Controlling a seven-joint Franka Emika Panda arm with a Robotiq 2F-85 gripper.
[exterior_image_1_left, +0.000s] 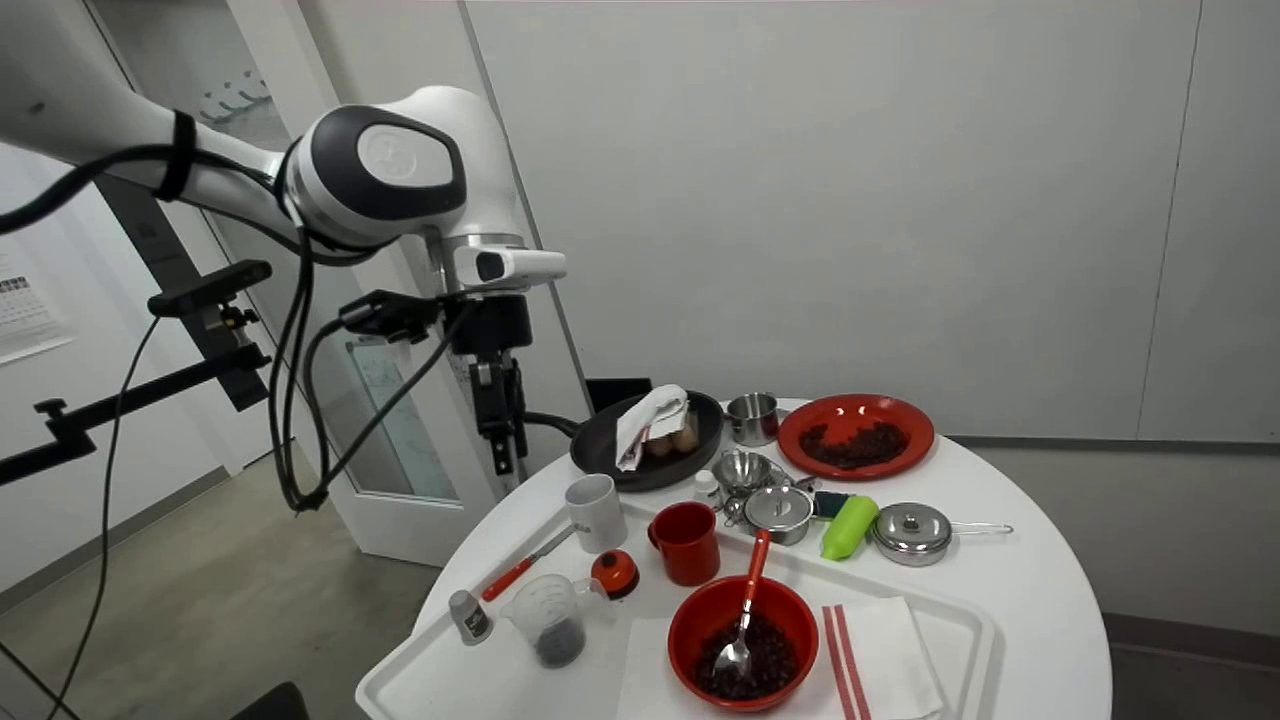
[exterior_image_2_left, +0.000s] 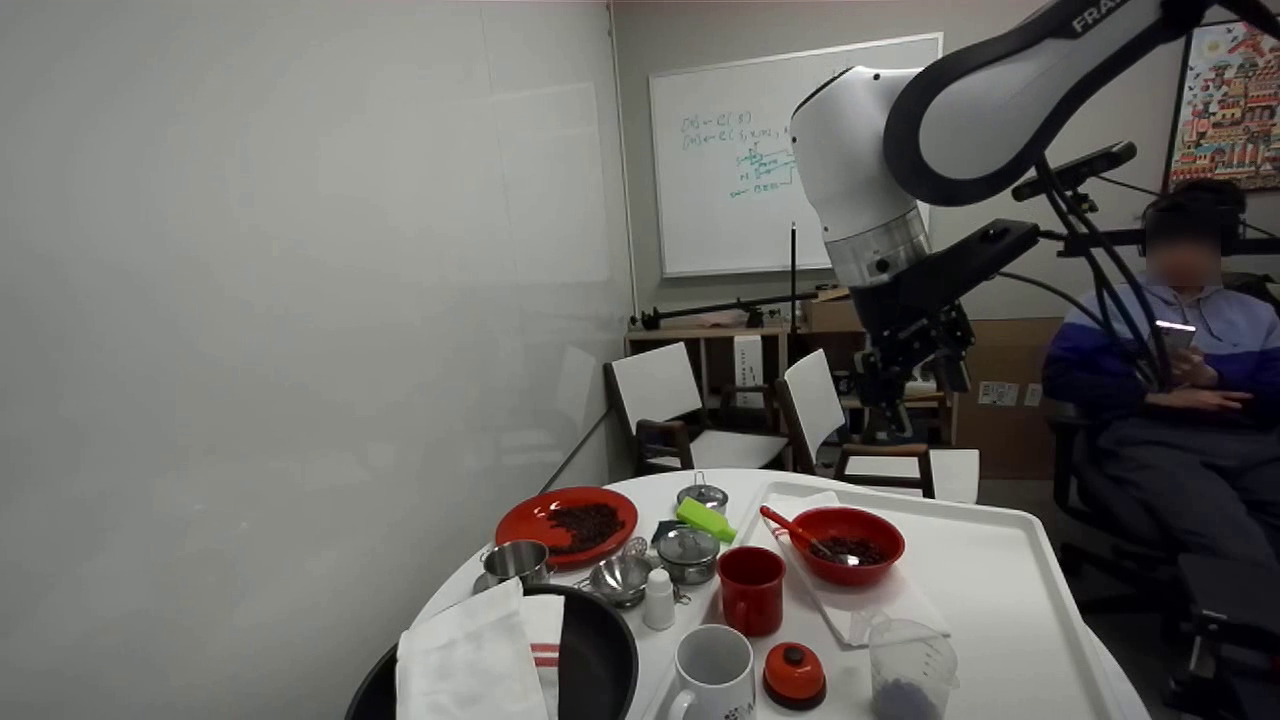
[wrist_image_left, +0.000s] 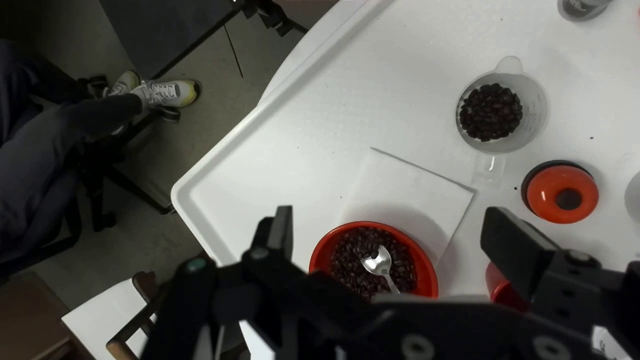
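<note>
My gripper hangs open above the table, its fingers wide apart with nothing held between them. Below it in the wrist view lies a red bowl of dark beans, with a spoon resting in it. A clear measuring cup, also holding beans, stands on the tray. Beside that cup is a red-orange round lid-like item. A red mug and a white mug stand farther back; one gripper finger partly covers the red mug in the wrist view.
A black pan with a cloth and a red plate with dark beans sit at the back. Several metal pots, a green bottle and a red-handled knife lie around. The tray's front-left part is clear. Someone sits beside the table.
</note>
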